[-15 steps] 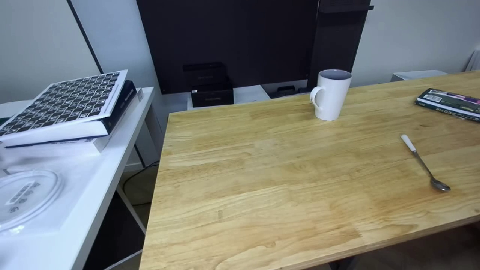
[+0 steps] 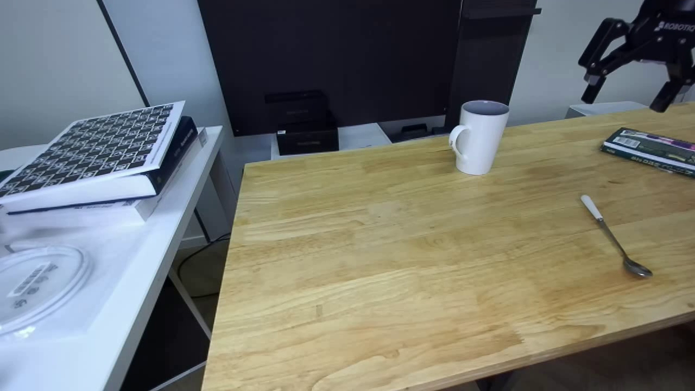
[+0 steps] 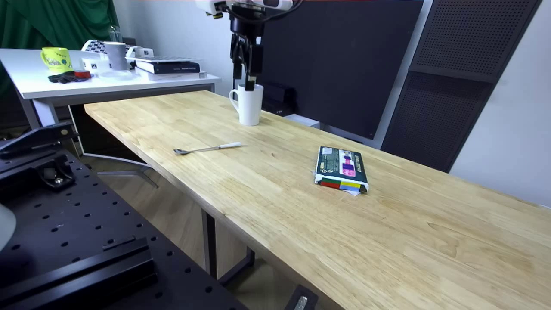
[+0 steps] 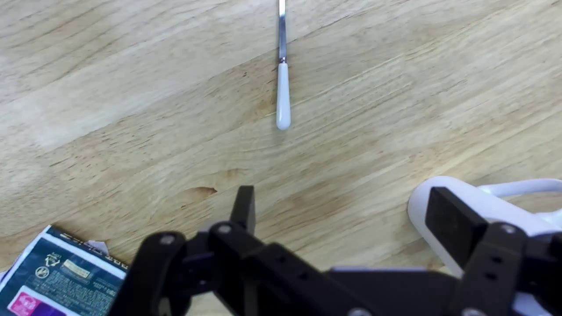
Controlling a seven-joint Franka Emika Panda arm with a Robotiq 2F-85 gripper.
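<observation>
High above the table's right part in exterior view 1, my gripper (image 2: 623, 103) is open, its fingers wide apart and nothing between them. A tall white mug (image 2: 482, 138) stands upright near the back edge, its handle to the left. A spoon (image 2: 611, 235) with a white handle and metal bowl lies flat on the wood. The green packet (image 2: 651, 152) rests at the right. In the wrist view the spoon's white handle (image 4: 283, 97) lies ahead of the fingertips, its bowl out of frame. The mug (image 4: 450, 210) is partly hidden by one finger, and the packet (image 4: 63, 279) shows at lower left.
The wooden table (image 3: 289, 206) is mostly bare, with wide free room left of the mug and right of the packet. A white side table (image 2: 150, 241) holds stacked books (image 2: 98, 150). A dark panel (image 3: 341, 62) stands behind the table.
My gripper has come into exterior view 1 at the upper right, where it was out of sight a second ago. Mug, spoon and packet have not moved.
</observation>
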